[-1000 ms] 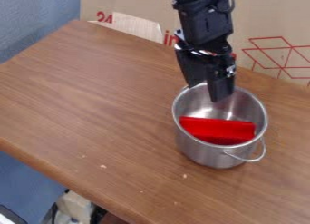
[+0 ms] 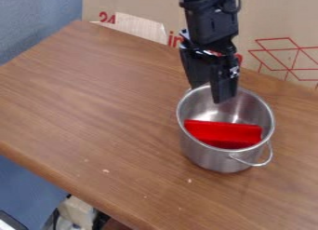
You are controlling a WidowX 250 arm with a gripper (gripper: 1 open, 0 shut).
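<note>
A steel pot [image 2: 224, 158] with wire handles stands on the right side of the wooden table, and a red rectangular object [image 2: 221, 132] lies inside it. My black gripper [image 2: 218, 85] points down from the top of the view, its tip just over the pot's back part. Whether its fingers are open or shut is hard to tell.
The wooden table [image 2: 87, 103] is clear to the left of the pot. Cardboard with red print [image 2: 273, 38] stands behind it. The table's left edge drops to a blue surface [image 2: 25, 187] at the lower left.
</note>
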